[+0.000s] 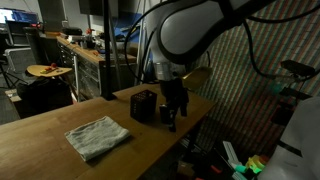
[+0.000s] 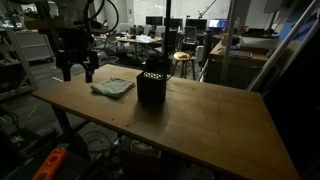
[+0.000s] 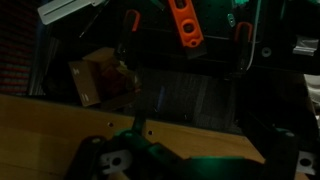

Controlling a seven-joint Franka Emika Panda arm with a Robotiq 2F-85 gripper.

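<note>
My gripper [image 1: 176, 118] hangs, fingers downward, at the table's right side in exterior view 1. Its fingers are apart and hold nothing. From exterior view 2, the gripper [image 2: 78, 76] appears at the left end of the table, beside a grey folded cloth [image 2: 113, 87] that lies flat. A black mesh holder [image 2: 152, 88] stands upright past the cloth, clear of my fingers. In the wrist view the open gripper is over the wooden table near its edge; neither cloth nor holder shows there.
The wooden table [image 2: 215, 115] has wide bare room to the right of the holder. Below its edge, the wrist view shows a cardboard box [image 3: 103, 78] and an orange-red tool [image 3: 187, 22]. A dark vertical pole [image 2: 175, 40] rises behind the holder.
</note>
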